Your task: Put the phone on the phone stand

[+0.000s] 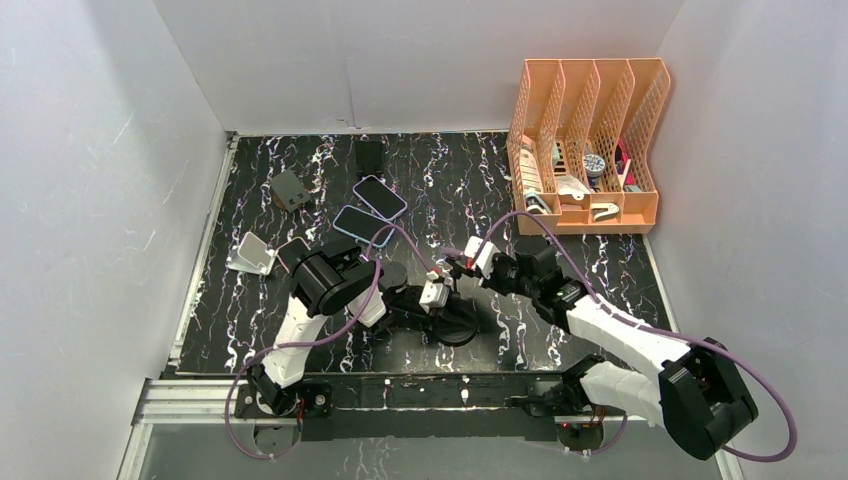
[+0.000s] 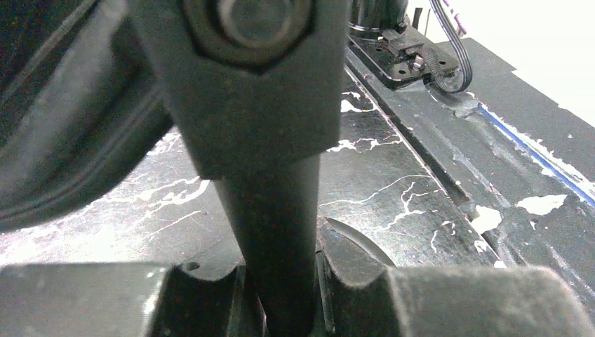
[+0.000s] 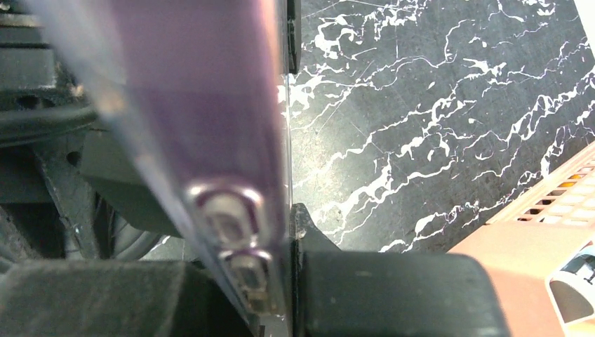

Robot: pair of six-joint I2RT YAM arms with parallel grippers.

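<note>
A purple phone (image 1: pixel 452 252) (image 3: pixel 189 105) is clamped in my right gripper (image 1: pixel 465 264), filling much of the right wrist view as it points upward from the fingers (image 3: pixel 393 288). Beside it at the middle front, my left gripper (image 1: pixel 440 302) is shut on the black post (image 2: pixel 273 239) of a phone stand with a round base (image 1: pixel 458 336). The stand's upper part (image 2: pixel 238 84) rises above the left fingers. In the top view the two grippers are close together; whether the phone touches the stand cannot be told.
An orange organizer (image 1: pixel 590 215) stands at the back right. Two phones (image 1: pixel 380 198) (image 1: pixel 362 225) lie behind the grippers. Grey stands (image 1: pixel 288 190) (image 1: pixel 252 255) and a black one (image 1: pixel 369 157) sit toward the back and left. The right middle is fairly clear.
</note>
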